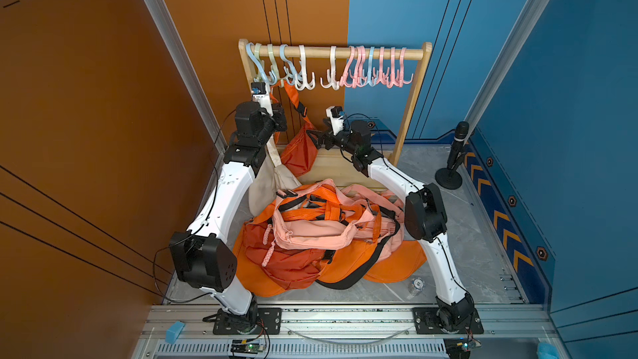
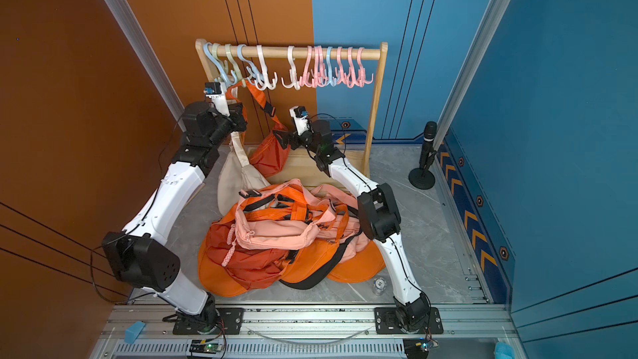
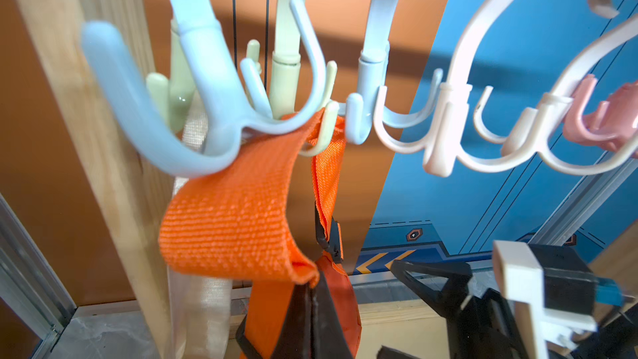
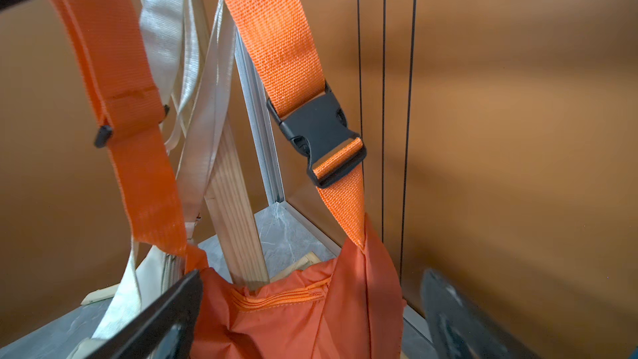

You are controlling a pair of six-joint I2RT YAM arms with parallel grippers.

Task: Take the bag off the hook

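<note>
The orange bag [image 1: 299, 154] hangs by its strap [image 3: 232, 212] from the hooks at the rack's left, near a pale green hook [image 3: 285, 66] and a light blue hook [image 3: 206, 79]. My left gripper is shut on the orange strap, whose folded edge meets its fingertips below those hooks. My right gripper is open in front of the hanging bag, right of the left gripper, with the bag and buckle [image 4: 315, 123] ahead between and above its blurred fingers.
The wooden rack [image 1: 405, 126] carries several other hooks. Pale straps [image 4: 206, 113] hang behind the orange ones. A pile of bags [image 1: 312, 232] covers the floor in front. A black microphone stand [image 1: 449, 177] stands at right.
</note>
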